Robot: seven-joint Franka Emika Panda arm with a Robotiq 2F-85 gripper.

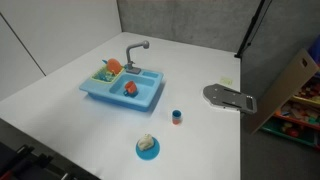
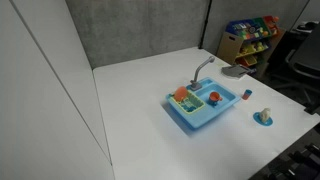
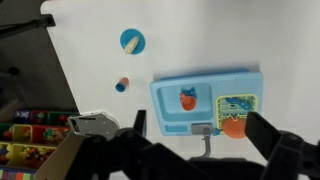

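In the wrist view my gripper is open, its dark fingers (image 3: 139, 125) far apart with nothing held between them. It hangs above the table, looking down on a light-blue toy sink (image 3: 175, 82) with a grey faucet (image 1: 129, 53). A red-orange cup (image 3: 188, 102) sits in the basin. Beside it, the yellow-green rack (image 1: 102, 75) holds an orange round piece (image 3: 234, 128) and small blue items. Apart from the sink, a blue plate (image 3: 138, 37) bears a pale object (image 3: 131, 45). A small blue-and-orange container (image 1: 177, 117) stands between plate and board.
A grey flat board (image 1: 229, 98) with a handle lies at the table's side. Beyond the edge stands a shelf of colourful bins (image 2: 250, 42). Bare white table (image 1: 80, 125) surrounds the sink, with clear room between it and the plate.
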